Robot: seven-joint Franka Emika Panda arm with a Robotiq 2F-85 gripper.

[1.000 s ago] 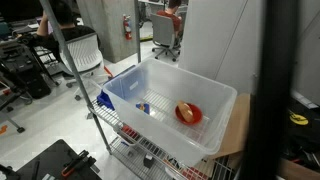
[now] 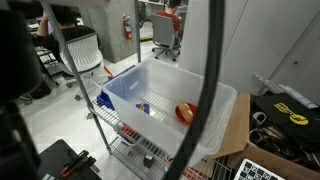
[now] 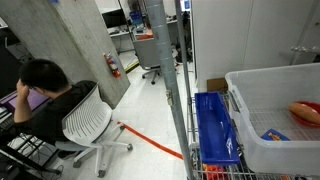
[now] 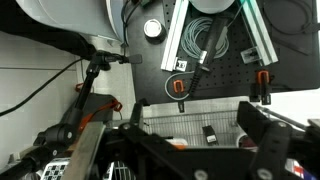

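A translucent white bin point(image 2: 150, 72) stands on a wire rack in exterior view 1. Inside it lie a red bowl point(image 2: 183, 113), partly behind the dark arm, and a small blue and yellow item point(image 2: 143, 107). Exterior view 2 shows the same bin point(image 3: 275, 85) at the right, with a brownish-orange thing point(image 3: 304, 110) and a blue piece point(image 3: 273, 135) in it. In the wrist view, dark fingers point(image 4: 105, 152) reach in along the bottom. My gripper looks open, nothing visible between its fingers; the bin is not clearly seen there.
A blue tray point(image 3: 215, 130) sits beside the bin. Right of it in exterior view 1 is a cardboard box point(image 2: 238, 125) near dark clutter. The wrist view shows a black table point(image 4: 150, 85) with coiled cable. A metal post point(image 3: 170, 85) stands at the rack.
The dark arm has swung left across exterior view 1, uncovering the clutter at right. More of it now covers the left side and bin's right part. The bin has stayed put.
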